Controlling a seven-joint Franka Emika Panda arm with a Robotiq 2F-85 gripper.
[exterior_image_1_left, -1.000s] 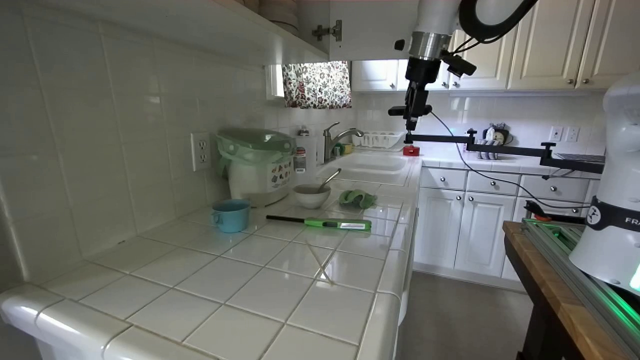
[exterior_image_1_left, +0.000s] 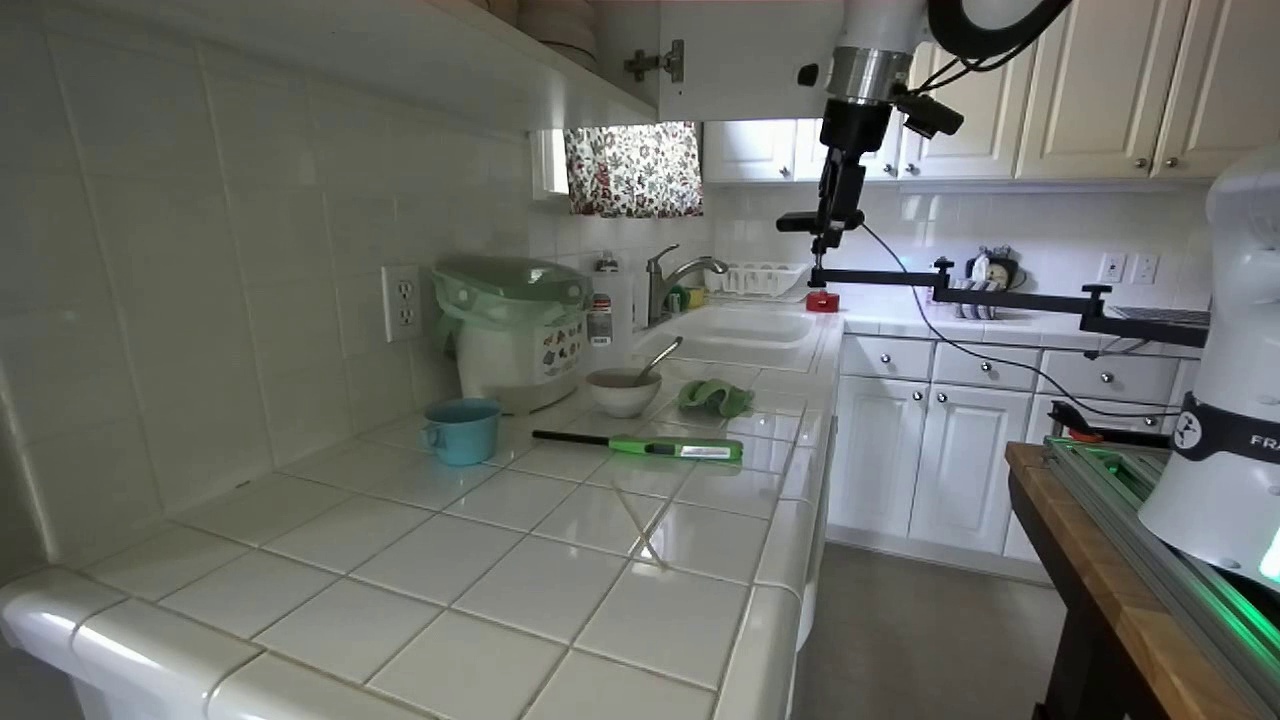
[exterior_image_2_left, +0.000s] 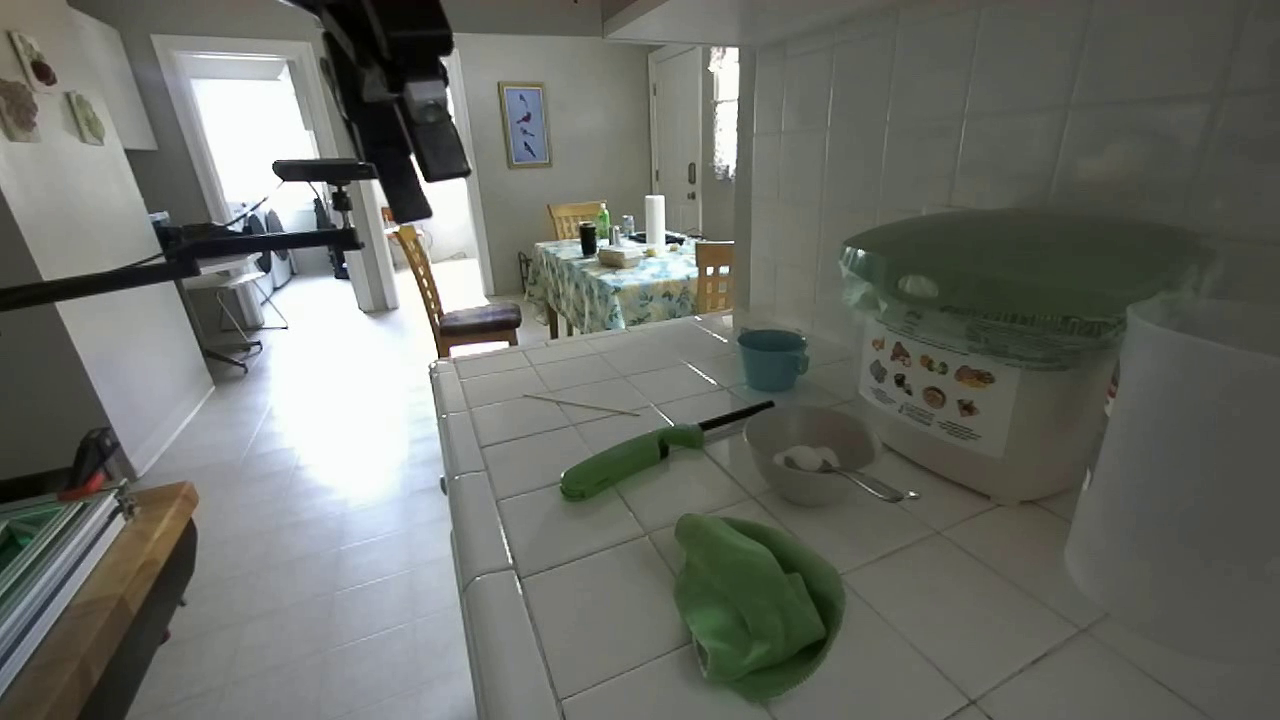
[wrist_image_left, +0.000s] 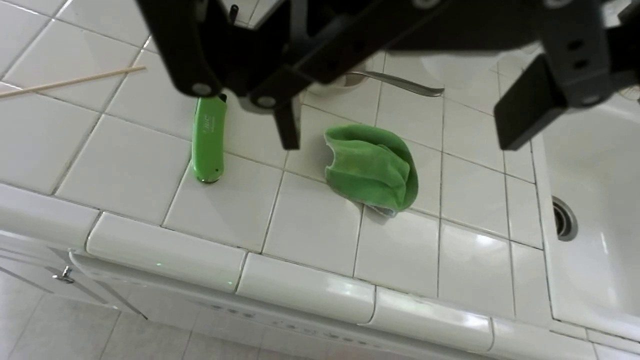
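High above the counter's front edge hangs my gripper, open, its two fingertips wide apart with only air between them. Below it in the wrist view, a crumpled green cloth (wrist_image_left: 372, 168) rests on the white tiles. A green lighter (exterior_image_2_left: 636, 460) with a black stem lies to one side of the cloth. Close to the lighter's tip stands a pale bowl (exterior_image_2_left: 806, 450) holding something white and a metal spoon (wrist_image_left: 402, 83). A blue cup (exterior_image_1_left: 462, 432) sits nearer the wall, and a thin wooden stick (wrist_image_left: 72, 82) lies flat on the tiles.
A white bin with a green lid (exterior_image_1_left: 513, 330) stands against the wall. The sink (exterior_image_1_left: 744, 336) lies beyond the cloth. A black camera bar (exterior_image_1_left: 1008, 296) reaches across near the gripper, and a shelf overhangs the counter. The counter's near end is clear.
The arm and gripper have risen slightly and shifted a little to the right in exterior view 1. The objects on the counter have stayed where they were.
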